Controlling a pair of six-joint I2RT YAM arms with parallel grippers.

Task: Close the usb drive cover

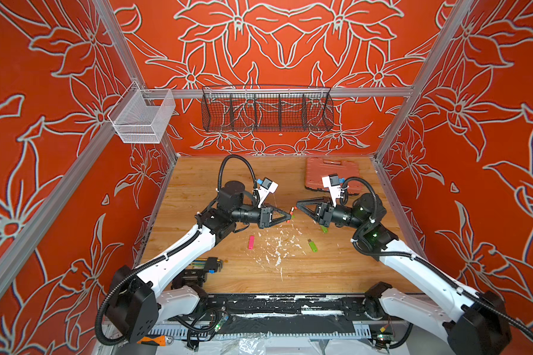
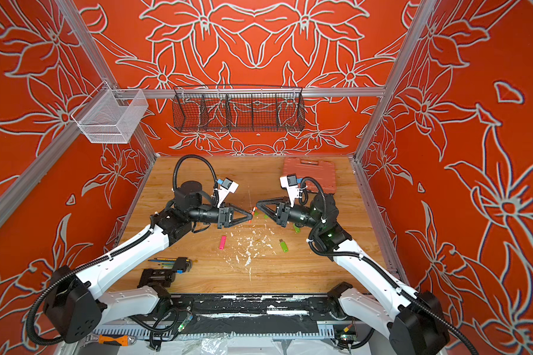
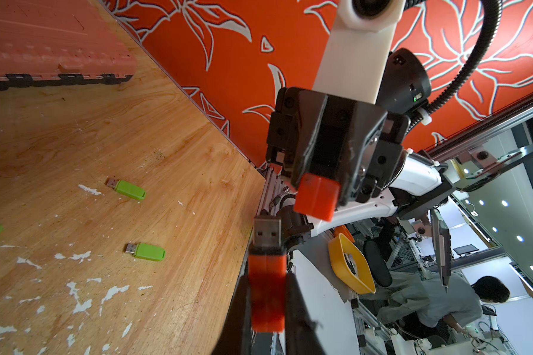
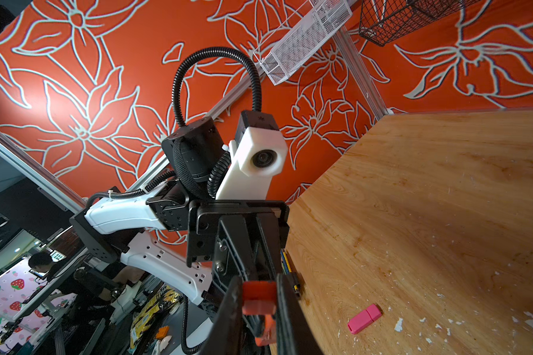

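In the left wrist view, my left gripper is shut on an orange USB drive, upright with its metal plug exposed on top. Beyond and above it, my right gripper is shut on a small orange cap, held apart from the plug. The right wrist view also shows that orange piece between the right gripper's dark fingers, with the drive partly hidden behind it.
Green USB drives and a pink drive lie on the wooden table. A red case sits at the back right, tools at front left. Wire baskets hang on the walls.
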